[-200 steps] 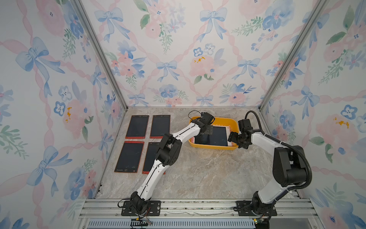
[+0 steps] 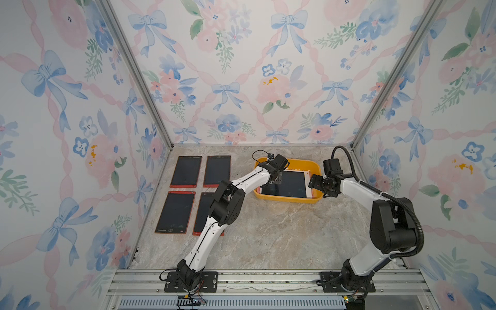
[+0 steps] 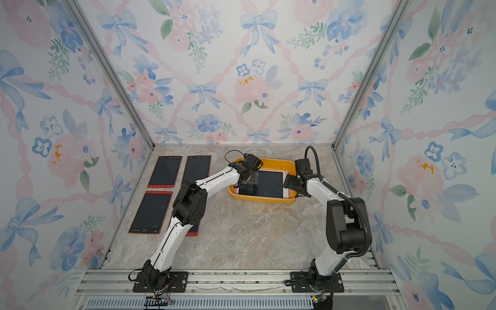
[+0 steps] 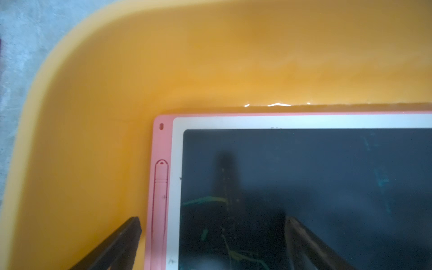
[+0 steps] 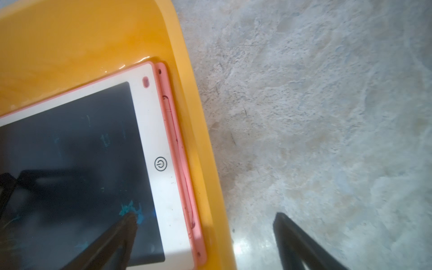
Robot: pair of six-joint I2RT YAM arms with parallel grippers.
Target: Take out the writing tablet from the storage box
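Note:
A yellow storage box (image 2: 286, 199) stands at the back of the table, with a pink-edged white tablet (image 2: 291, 184) lying flat inside. In the right wrist view a second pink edge (image 5: 180, 157) shows just under the white tablet (image 5: 175, 216). My left gripper is open above the tablet's left end, its blurred fingers on either side of the pink edge, nothing held. Over the box's right rim (image 5: 204, 148) my right gripper is open, one finger over the tablet and the other outside the box. Whether any finger touches anything cannot be told.
Several dark red-edged tablets, among them a back one (image 2: 186, 171) and a front one (image 2: 175, 212), lie flat on the left of the table. My left arm passes over one of them. The table (image 2: 289, 232) in front of the box is clear.
The right gripper has moved only slightly. Tablets on the table lie unchanged.

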